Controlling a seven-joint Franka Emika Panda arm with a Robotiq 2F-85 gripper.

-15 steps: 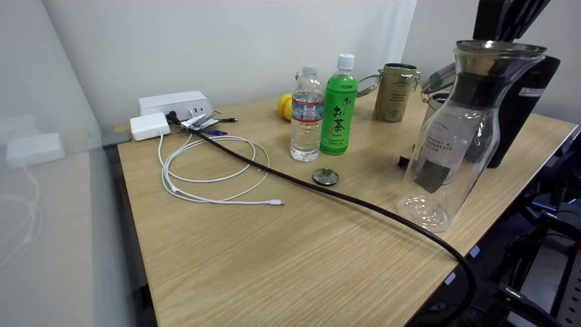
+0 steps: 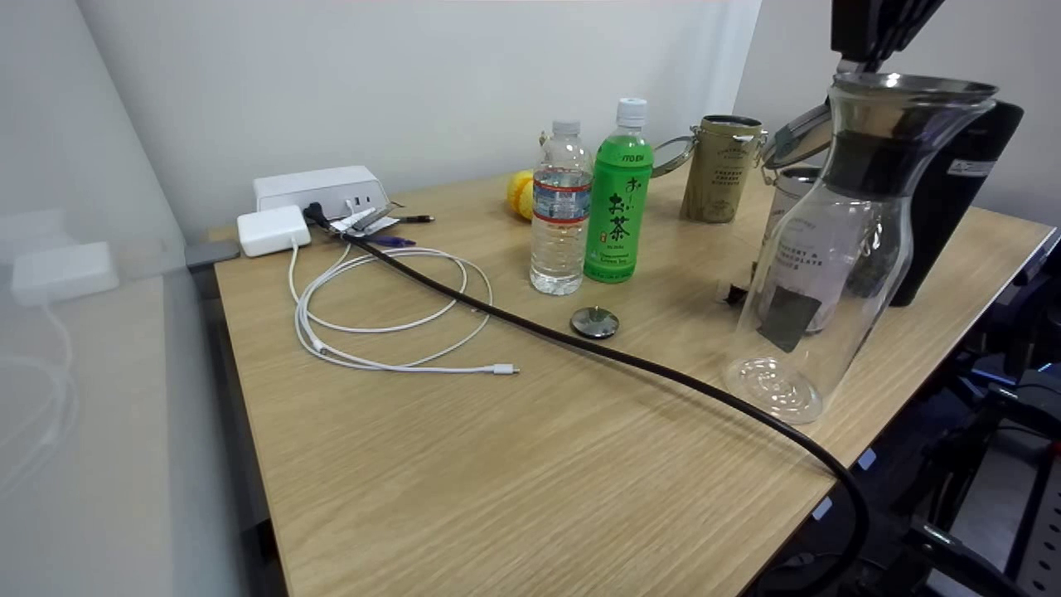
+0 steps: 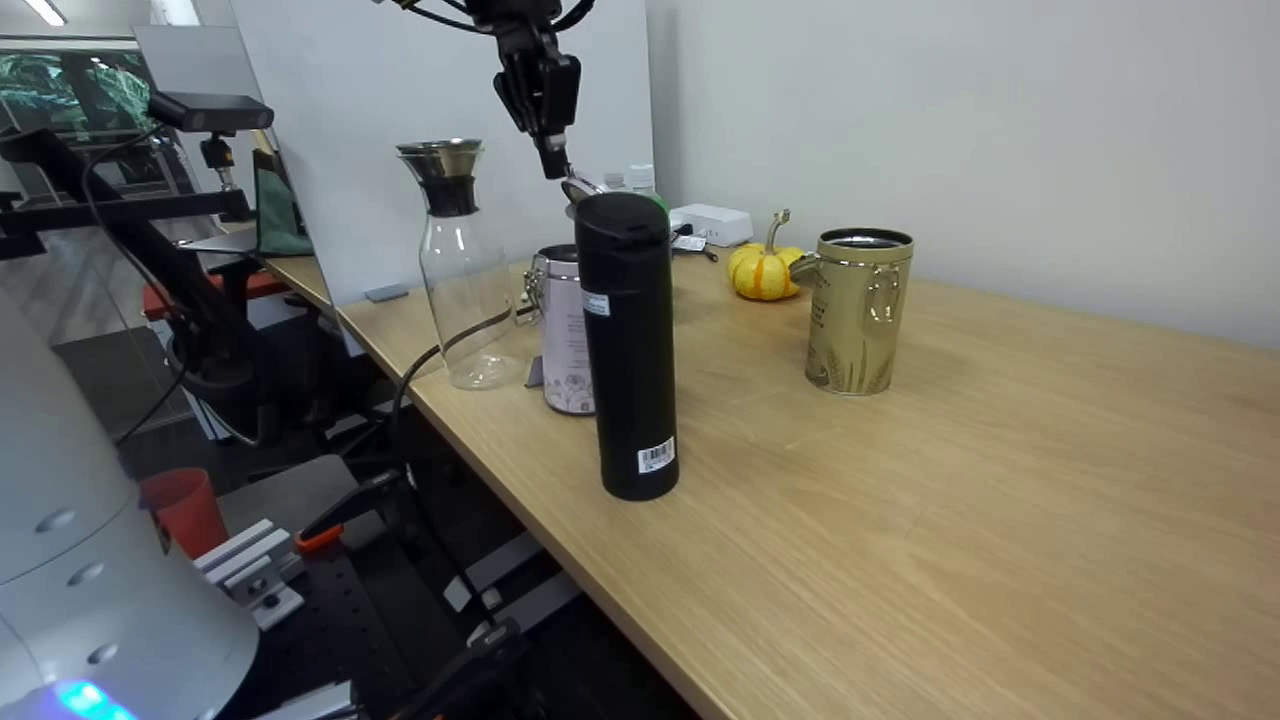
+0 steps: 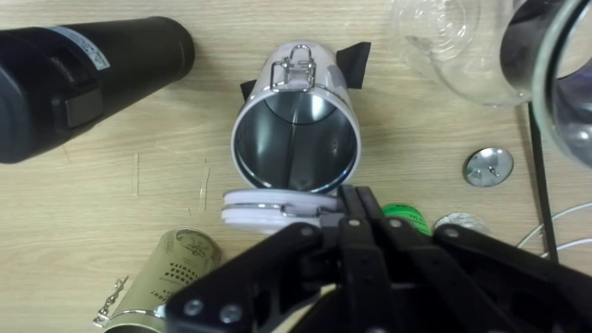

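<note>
A pale lilac tin (image 4: 299,138) stands upright with its mouth uncovered and its inside looking empty. Its hinged lid (image 4: 277,208) is swung back from the rim, seen nearly edge-on in the wrist view. My gripper is at the right end of that lid, its fingers (image 4: 360,238) close together with only a narrow gap. Whether they touch or pinch the lid's edge is unclear. In exterior view 2 the gripper (image 3: 554,168) points down just above the lid (image 3: 581,192); the black tumbler partly hides the tin (image 3: 566,342).
Close to the tin are a black tumbler (image 3: 630,348) and a tall glass carafe (image 2: 830,269). A gold tin (image 3: 858,312), yellow pumpkin (image 3: 764,271), green tea bottle (image 2: 618,199) and water bottle (image 2: 559,219) stand farther back. A black cable (image 2: 637,363) crosses the table.
My gripper has moved left in exterior view 1, closer to the lilac tin's lid. The tin and its lid have shifted slightly left.
</note>
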